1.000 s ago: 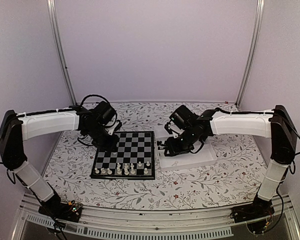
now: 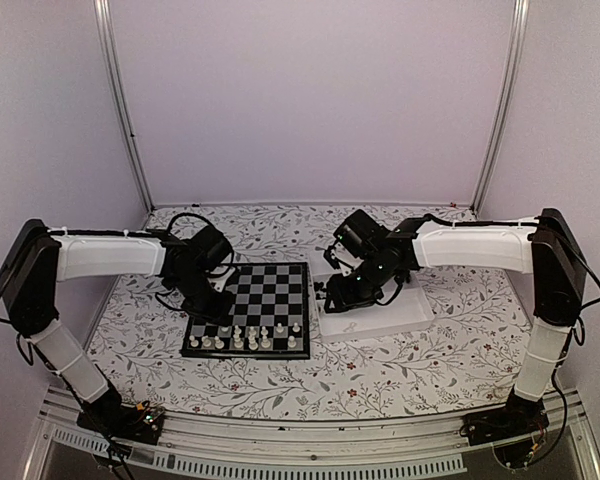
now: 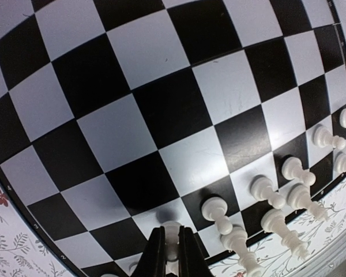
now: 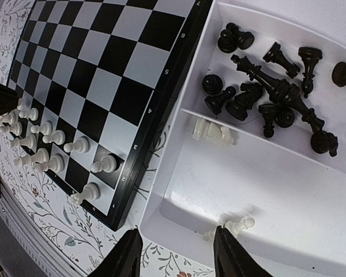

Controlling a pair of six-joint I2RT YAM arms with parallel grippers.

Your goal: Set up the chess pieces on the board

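The chessboard (image 2: 265,285) holds several white pieces along its near side, such as a pawn (image 3: 217,212) and a taller piece (image 4: 87,193). My left gripper is shut on a white piece (image 3: 172,229), held low over the near-left part of the board. My right gripper stands open above the near edge of the white tray (image 4: 277,190), with nothing between its fingers. In that tray's front compartment lie loose white pieces (image 4: 240,224); the back compartment holds a pile of black pieces (image 4: 245,103).
The far rows of the board are empty. The patterned table (image 2: 240,390) is clear in front of the board and to its left. Walls (image 2: 310,100) close off the back and sides.
My left gripper has come toward the near side of the board and lower, with the white piece. The right arm shifted slightly.
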